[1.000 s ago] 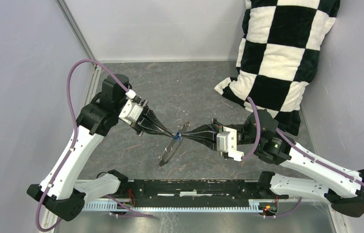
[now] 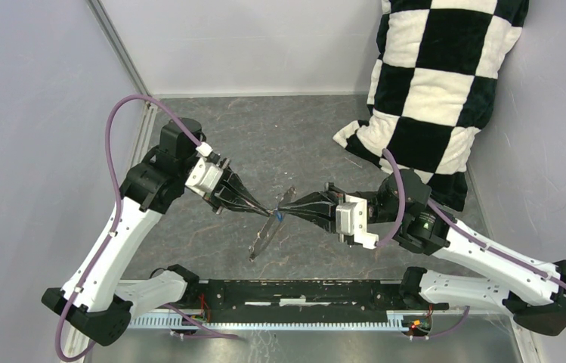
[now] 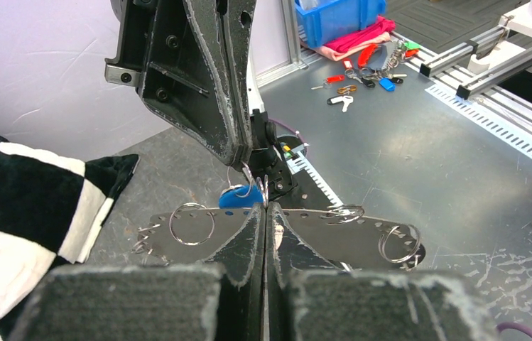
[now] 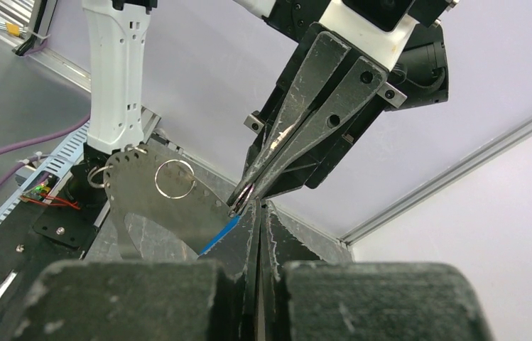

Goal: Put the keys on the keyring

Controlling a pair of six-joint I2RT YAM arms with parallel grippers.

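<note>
Both grippers meet tip to tip above the floor in the top view. My left gripper is shut, and thin wire of a metal ring (image 3: 263,186) rises from its fingertips. My right gripper is shut too; whether thin wire lies between its tips cannot be made out. Another wire loop (image 3: 247,174) shows just under the right tips in the left wrist view. Close behind is a blue key or tag (image 3: 240,197), partly hidden. A grey metal plate (image 2: 267,233), edged with small holes and carrying several rings (image 3: 192,224), hangs at the tips.
Several keys and coloured tags (image 3: 366,67) lie on the metal table (image 3: 391,142) in the left wrist view, near a blue bin (image 3: 341,21). A checkered cushion (image 2: 438,83) leans at the back right. Bare floor (image 2: 264,136) surrounds the grippers.
Almost nothing has moved. The plate sways slightly, and less of the blue piece shows at the tips. The right arm has shifted by a tiny amount.
</note>
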